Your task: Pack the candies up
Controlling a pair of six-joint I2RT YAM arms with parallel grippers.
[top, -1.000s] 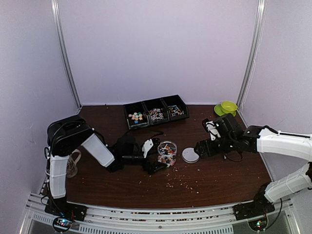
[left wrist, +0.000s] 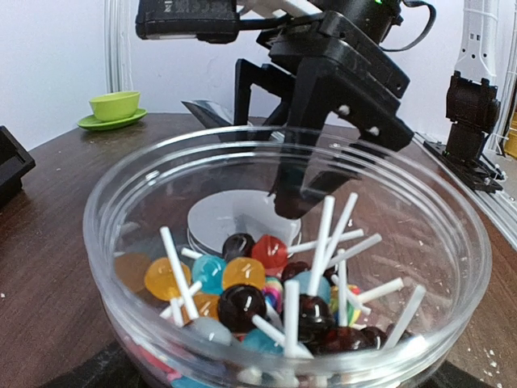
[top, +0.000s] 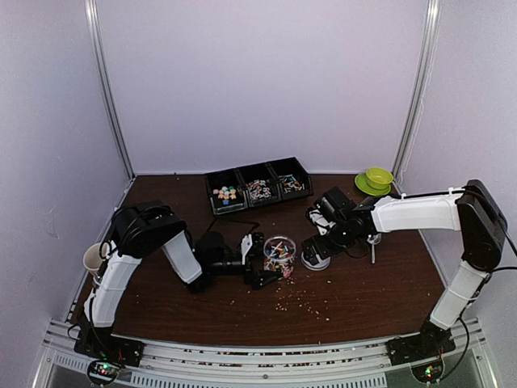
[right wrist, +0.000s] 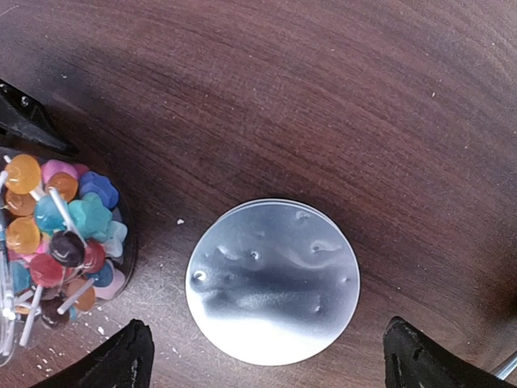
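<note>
A clear round jar [top: 279,252] full of lollipops and coloured candies [left wrist: 242,307] stands uncovered near the table's middle. My left gripper [top: 265,260] is open, its dark fingers [left wrist: 89,370] on either side of the jar's lower part. Just right of the jar, a round silvery lid [right wrist: 273,283] lies flat on the table. Above that lid hovers my right gripper, open, with its two fingertips [right wrist: 129,356] wide apart and nothing held between them. In the top view the right gripper partly covers the lid.
At the back is a black three-compartment bin [top: 258,184] with sorted candies. A green bowl [top: 378,178] on a green plate stands back right. To the right of the right gripper lies a spoon-like utensil [top: 373,252]. Crumbs dot the front table, which is otherwise clear.
My right gripper has travelled left until it is over the lid. The left gripper and the jar have shifted slightly right, and the left forearm has swung right.
</note>
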